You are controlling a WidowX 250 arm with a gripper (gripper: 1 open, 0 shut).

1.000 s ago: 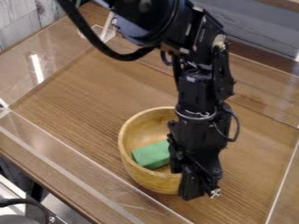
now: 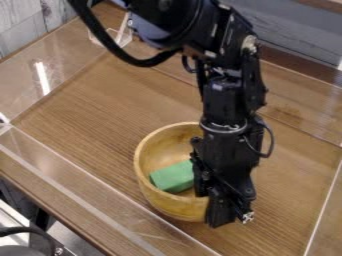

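A yellow wooden bowl (image 2: 158, 149) sits on the wooden table near the front edge. A green block (image 2: 173, 176) lies inside it, partly hidden by the gripper. My black gripper (image 2: 222, 188) is lowered over the right part of the bowl, beside the green block. Its fingertips overlap the bowl's right side, and I cannot tell whether they are open or shut, or whether they touch anything.
The wooden table (image 2: 94, 110) is clear to the left and behind the bowl, with some bare surface to the right. A small white object stands at the far back left, partly hidden by a cable. The table's front edge runs along the lower left.
The gripper and upper arm have shifted very slightly. The bowl and green block look unmoved.
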